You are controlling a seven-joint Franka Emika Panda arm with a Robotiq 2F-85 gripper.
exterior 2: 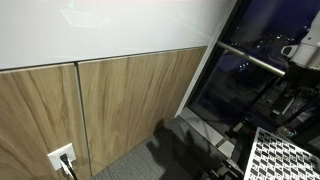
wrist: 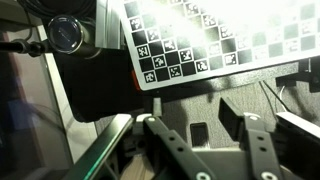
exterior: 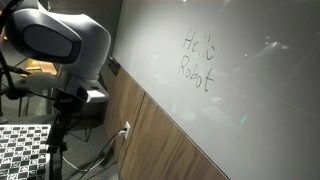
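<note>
My white arm (exterior: pixel 75 65) comes down at the left of exterior view 1, with its dark gripper (exterior: pixel 60 135) pointing down beside the patterned black-and-white board (exterior: pixel 22 150). In the wrist view the gripper hangs near the near edge of that board (wrist: pixel 195 70). Its two fingers (wrist: pixel 112 140) stand apart, and floor shows in the gap. Nothing that I can name is visible between them; whether a thing is held is unclear. "Hello Robot" is written in dark letters on the whiteboard (exterior: pixel 225 60).
Wood panels (exterior: pixel 150 130) run below the whiteboard, with a wall outlet (exterior: pixel 125 130) and cables (exterior: pixel 92 165) near the floor. A dark window (exterior 2: pixel 255 90) lies behind the arm (exterior 2: pixel 305 60) in exterior view 2. Bare floor (exterior 2: pixel 150 160) shows by the panels.
</note>
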